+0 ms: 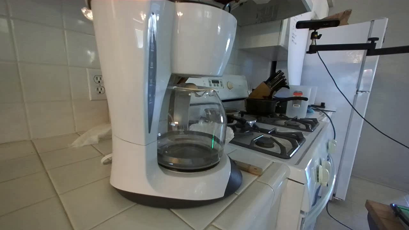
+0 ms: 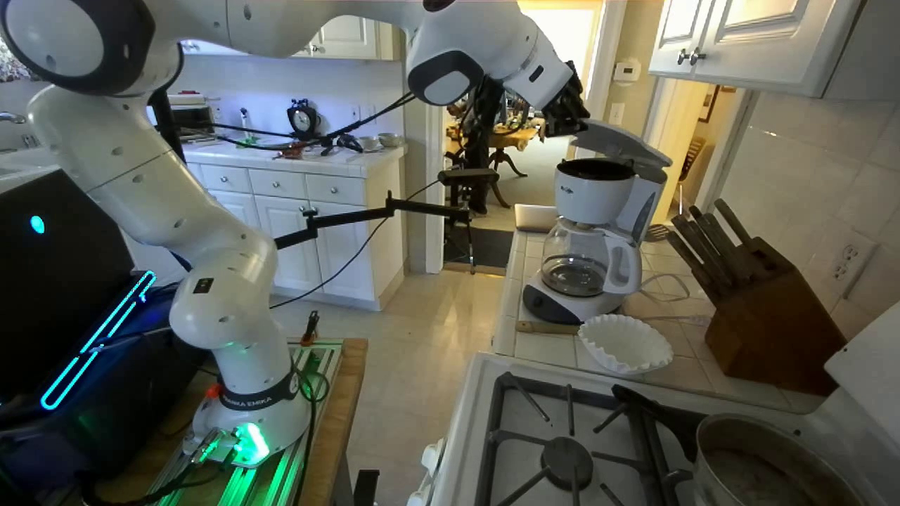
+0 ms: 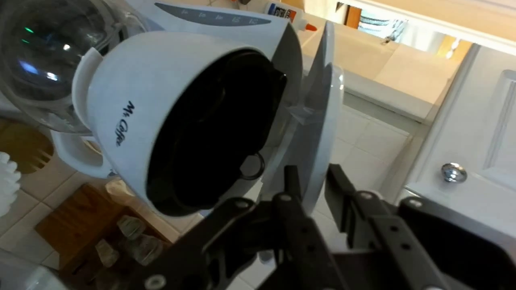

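A white coffee maker (image 1: 132,95) stands on the tiled counter, its glass carafe (image 1: 191,132) seated on the base. Its lid (image 2: 626,142) is raised in exterior view 2, leaving the dark filter basket (image 3: 213,130) uncovered in the wrist view. My gripper is shut on the lid's edge, one finger on either side of the white rim. In exterior view 2 the gripper (image 2: 567,111) is beside the lid, above the front of the machine; its fingertips are hard to make out there.
A white paper filter stack (image 2: 624,344) sits beside the machine, near a wooden knife block (image 2: 763,312). The stove (image 2: 561,438) adjoins the counter, with a pot (image 2: 772,464) on it. A wooden handle (image 1: 249,168) lies close to the base. Bare tiles (image 1: 88,195) show at the machine's near left.
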